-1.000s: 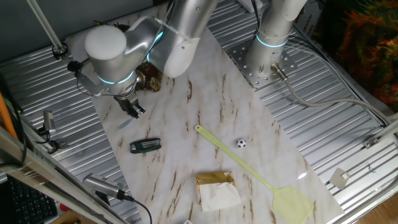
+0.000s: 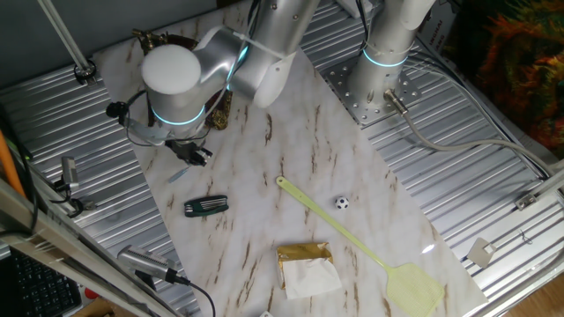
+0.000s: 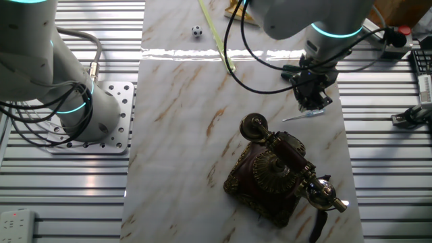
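In exterior view 1, my gripper (image 2: 204,158) hangs low over the upper left part of the marble-patterned table. A thin, light-coloured tool (image 2: 179,175) lies just to its lower left. Exterior view 2 has the gripper (image 3: 315,106) close above that slim tool (image 3: 304,116), which looks to lie on the tabletop. The dark fingers are small and blend together, so whether they stand apart is unclear. A dark green multi-tool (image 2: 206,206) rests a little below the gripper in exterior view 1. In exterior view 2 it is mostly hidden behind the gripper.
An ornate antique telephone (image 3: 273,169) stands close to the gripper; the arm partly covers it in exterior view 1. A yellow-green fly swatter (image 2: 335,224), small football (image 2: 342,202) and gold-and-white packet (image 2: 307,271) lie farther off. Bare tabletop (image 2: 256,167) separates them from the gripper.
My gripper has shifted slightly to the right in exterior view 1, and the arm's wrist has swung right and changed its tilt. The thin tool and other objects have stayed in place.
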